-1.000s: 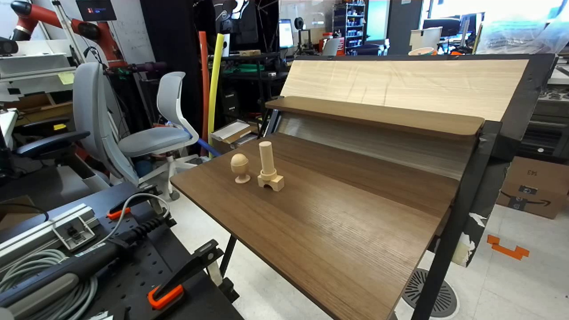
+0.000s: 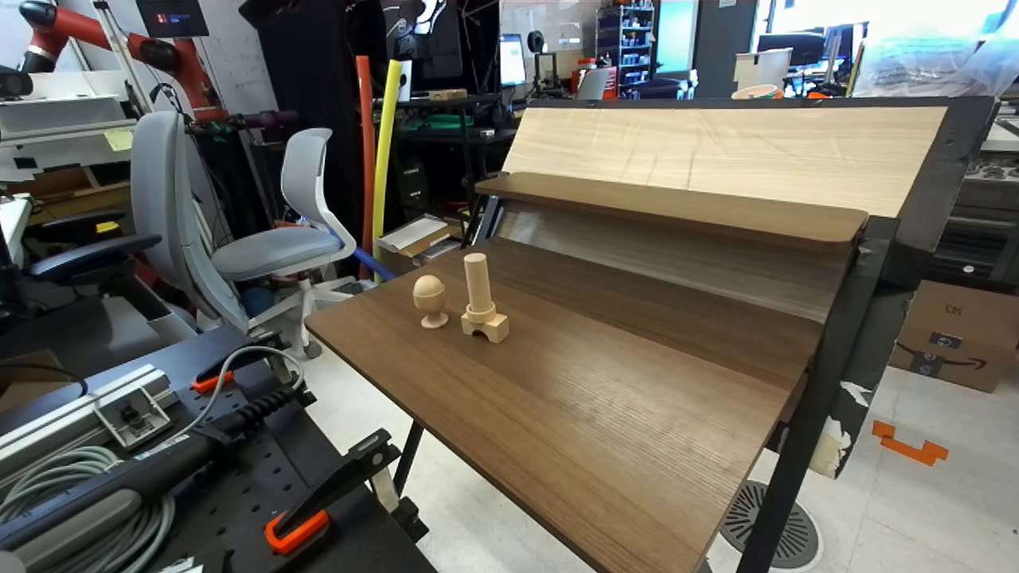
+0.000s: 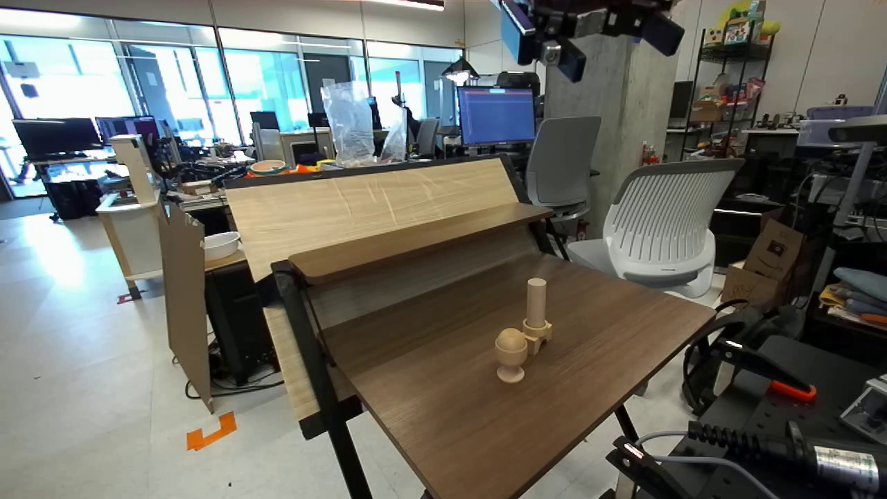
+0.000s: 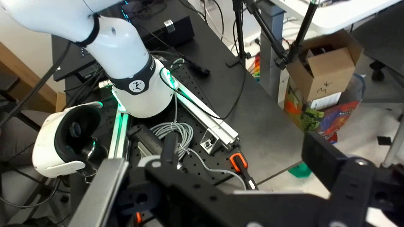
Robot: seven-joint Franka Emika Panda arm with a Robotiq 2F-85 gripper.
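Toward the chair end of the brown desk (image 2: 592, 420) stand two light wooden stacks. One is a round ball (image 2: 429, 286) resting in a footed cup (image 2: 434, 319). The other is an upright cylinder (image 2: 478, 282) on an arched block (image 2: 486, 325), with a ring-like collar around its lower end. In exterior view 2 the cup (image 3: 511, 373) and cylinder (image 3: 536, 303) are near each other. My gripper (image 3: 617, 51) is high at the top edge there, well away from both stacks. In the wrist view my gripper is open, its fingers wide apart and empty; neither stack appears there.
A raised shelf (image 2: 669, 205) runs along the back of the desk. The robot's black base table (image 4: 261, 125) carries cable coils, a clamp (image 4: 239, 162) and a white headset (image 4: 49, 143). Much of the desktop is bare.
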